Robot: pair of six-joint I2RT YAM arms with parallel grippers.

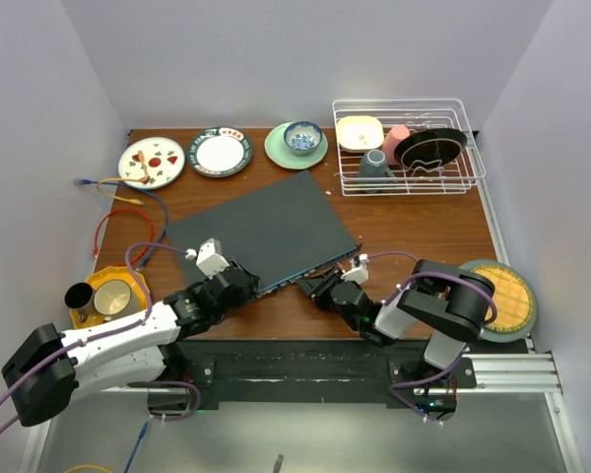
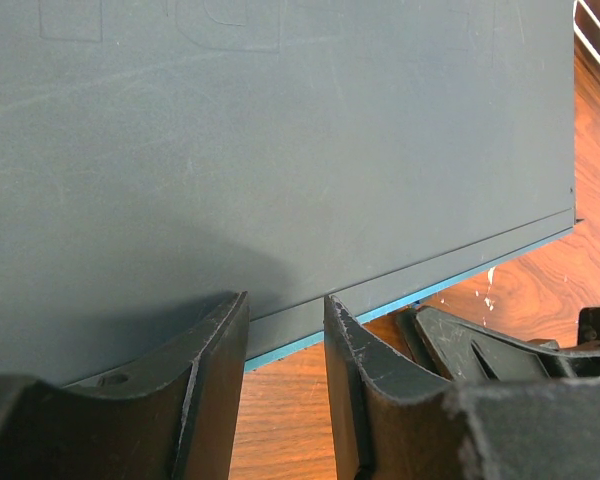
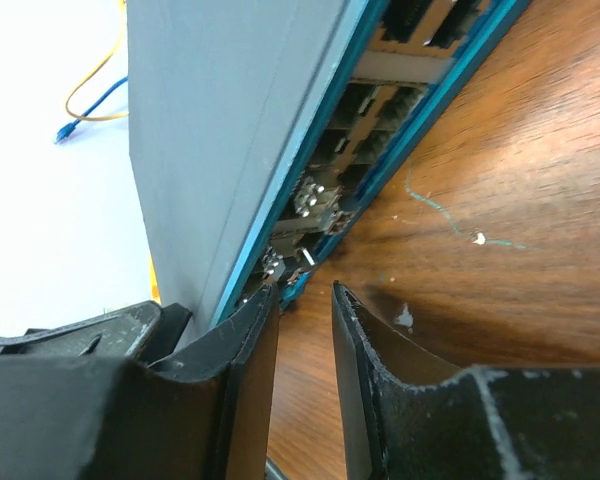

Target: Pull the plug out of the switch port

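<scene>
The dark grey switch (image 1: 276, 222) lies angled on the table, its row of ports (image 3: 360, 130) along the blue-edged front. My left gripper is part open over the front edge of the switch's top, nothing visible between its fingers. My right gripper is part open just below the port face, at its lower end, near a blue piece (image 3: 294, 287) low at the ports; whether that is a plug I cannot tell. The right wrist view shows nothing clearly between its fingertips.
Loose red, blue and yellow cables (image 1: 148, 222) lie left of the switch. Plates (image 1: 220, 151) line the back, a dish rack (image 1: 453, 182) stands back right, a yellow tray (image 1: 138, 286) with cups is front left, and a round board (image 1: 507, 301) lies at right.
</scene>
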